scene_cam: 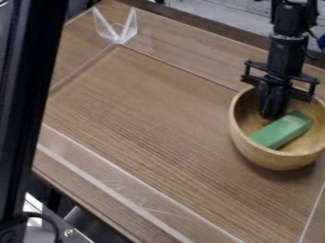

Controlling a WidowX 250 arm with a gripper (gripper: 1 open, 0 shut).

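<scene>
A round wooden bowl [256,152] sits at the right of the table with a green block [282,130] lying inside it. My black gripper [269,106] reaches down from the upper right, its fingertips inside the back left of the bowl, just beside the block's upper end. The fingers look close together, with nothing visible between them, though their tips are dark and partly hidden.
The wooden table [140,123] is clear in the middle and left. Clear tape strips and a small clear plastic piece [116,28] are at the back left. A black frame [19,114] runs along the left edge.
</scene>
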